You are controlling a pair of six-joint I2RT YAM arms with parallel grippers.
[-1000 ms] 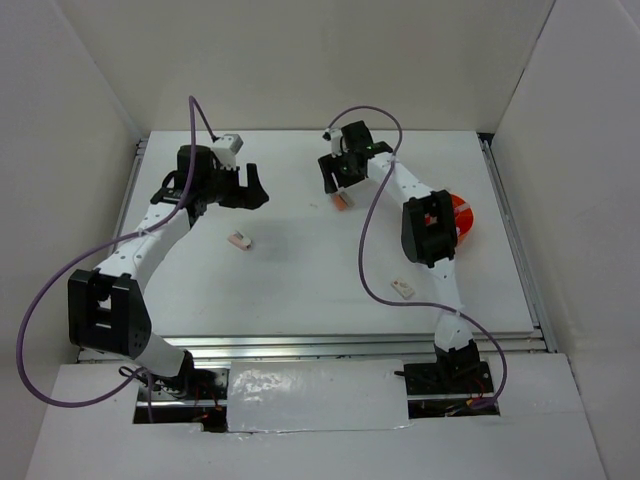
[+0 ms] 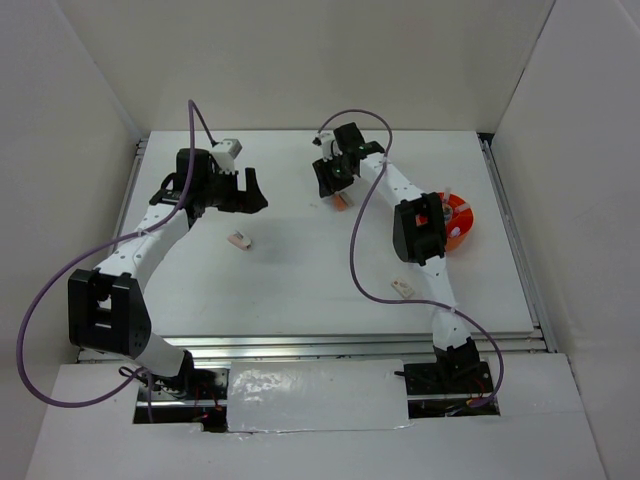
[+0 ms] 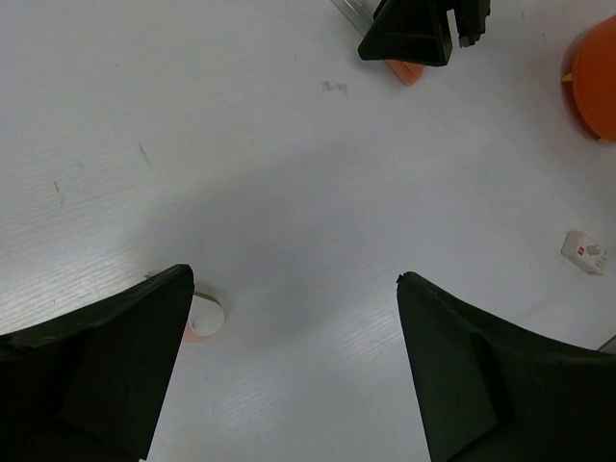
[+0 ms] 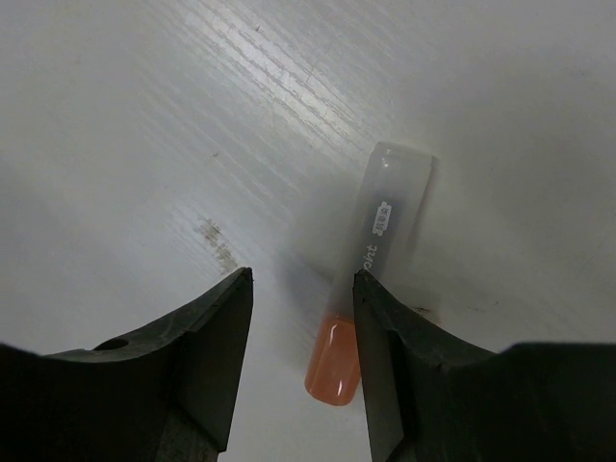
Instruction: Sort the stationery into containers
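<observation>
In the right wrist view a clear tube-shaped item with an orange end (image 4: 334, 361) lies flat on the table. My right gripper is just above it, fingers part open; the right finger (image 4: 385, 361) overlaps the item's edge, and the item is not gripped. From above, the right gripper (image 2: 332, 185) hides most of that item. My left gripper (image 2: 252, 190) stands open and empty over the left part of the table. Below it lies a small pinkish item with a white round part (image 3: 205, 316). A small white box-like item (image 2: 402, 288) rests at front right.
An orange-red round container (image 2: 461, 220) stands on the right side, partly covered by the right arm, with something inside. The front middle of the white table (image 2: 310, 290) is clear.
My right gripper has shifted a little left and toward the front, closer over the orange-ended item. The left arm looks almost still.
</observation>
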